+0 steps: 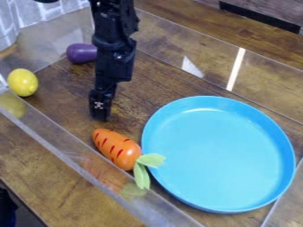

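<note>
The black gripper (pixel 102 108) points down over the wooden surface at centre left, its fingers low, behind an orange toy carrot (pixel 120 150) with green leaves. It is open by its look, though the fingertips are dark and small, with no object visible between them. A purple eggplant (pixel 81 53) lies behind the arm at upper left, partly hidden by it. A yellow lemon (pixel 23 82) lies at the left edge.
A large blue plate (pixel 218 153) fills the lower right, beside the carrot. A clear plastic wall runs along the lower left. The wooden surface (pixel 213 58) at upper right is bare.
</note>
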